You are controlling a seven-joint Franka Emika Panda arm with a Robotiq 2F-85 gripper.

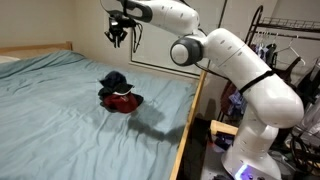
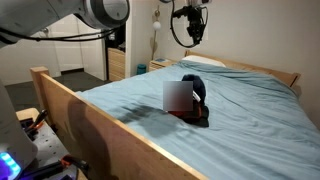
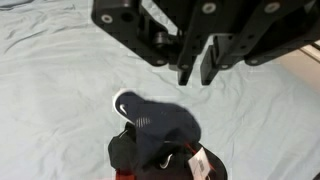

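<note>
In exterior view 1 my gripper hangs high above the bed, pointing down. The wrist view shows the gripper with a narrow gap between its fingers and nothing held. Below it a dark navy cap with a small white logo rests on a pile on the bed. A black cap bearing a white tag lies partly under it. From the side, the dark cap sits on top of the red-and-black cap. A grey patch hides part of the pile in exterior view 2.
The light blue bed sheet is bare around the pile. A wooden bed rail runs along the near side. The headboard stands at the far end, with a pillow before it.
</note>
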